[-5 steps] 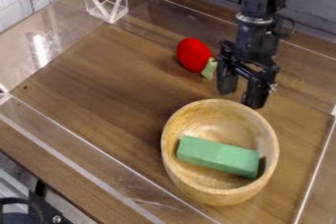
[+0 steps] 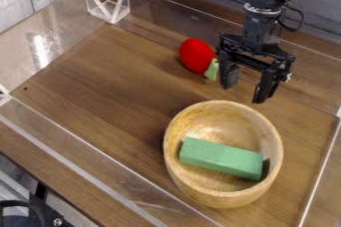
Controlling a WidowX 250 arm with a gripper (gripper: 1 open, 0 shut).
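Note:
My black gripper (image 2: 245, 80) is at the upper right, pointing down just behind a tan bowl, its fingers spread open with nothing seen between them. The bowl (image 2: 186, 120) holds a green block (image 2: 221, 157). A red rounded object (image 2: 196, 55) lies to the left of the gripper, with a small green item (image 2: 212, 70) beside it, partly hidden by the gripper.
The wooden table (image 2: 94, 92) is clear on the left and middle. A transparent holder (image 2: 107, 4) stands at the back left. Rails run along the table's edges.
The gripper and arm have risen slightly and shifted a little to the right. The bowl and the other objects have not visibly moved.

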